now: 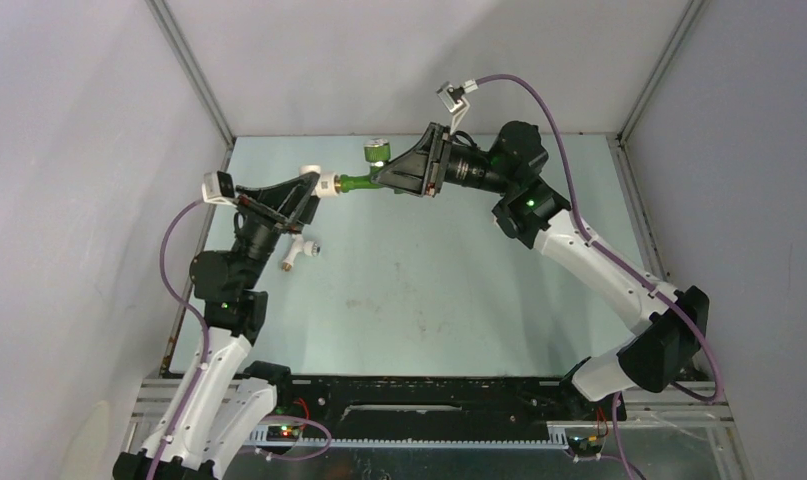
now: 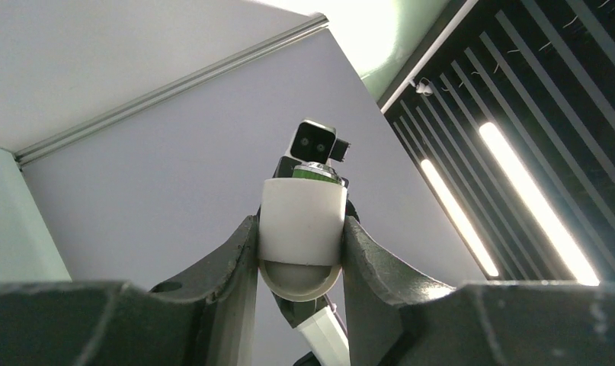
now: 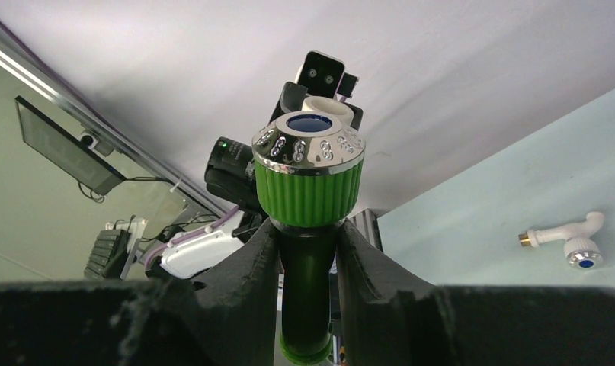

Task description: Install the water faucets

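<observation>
My left gripper [image 1: 314, 183] is shut on a white pipe fitting [image 2: 302, 221], whose open end faces right in the top view. A green faucet [image 1: 359, 183] with a ribbed green knob [image 3: 309, 191] and chrome cap is held by my right gripper [image 1: 381, 180], shut around its body. The faucet's left end meets the fitting's mouth in the top view, both held above the table. How deep the thread sits inside cannot be told. A white faucet [image 1: 299, 251] with a brass end lies on the table below my left gripper.
The light table [image 1: 429, 290] is mostly clear through its middle and right. Pale walls [image 1: 419, 60] enclose the back and both sides. Part of a white object shows beside the right arm, mostly hidden by it.
</observation>
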